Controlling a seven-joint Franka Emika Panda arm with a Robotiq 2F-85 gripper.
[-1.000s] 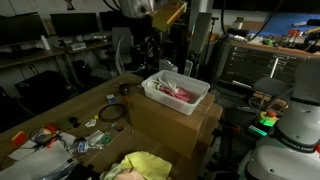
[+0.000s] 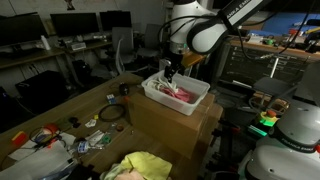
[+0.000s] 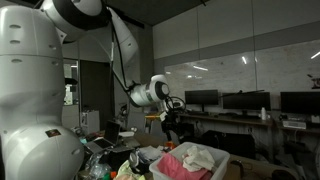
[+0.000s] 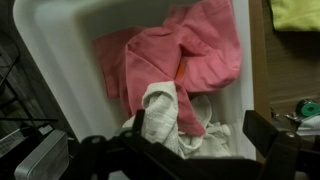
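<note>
A white bin (image 2: pixel 203 99) stands on a wooden box, holding a pink cloth (image 4: pixel 212 40) and a white cloth (image 4: pixel 160 112). In the wrist view the pink one spreads across the upper part, and the white one lies crumpled over its lower part. My gripper (image 2: pixel 169 76) points downward over the bin's back left part. Its dark fingers (image 4: pixel 262 132) stand wide apart, open, with the white cloth visible below the gap. No contact with the cloth can be made out. In exterior view 2 the white cloth (image 3: pixel 201 155) bulges near the bin's rim.
A yellow cloth (image 2: pixel 145 165) lies on the table in front. Cables, a black ring (image 2: pixel 96 139) and small items clutter the table's left side. Monitors (image 3: pixel 242 103) stand on a bench behind. The bin walls stand below the gripper.
My arm has come down from well above the bin, lowering the gripper towards the cloths inside. The bin and cloths look unmoved.
</note>
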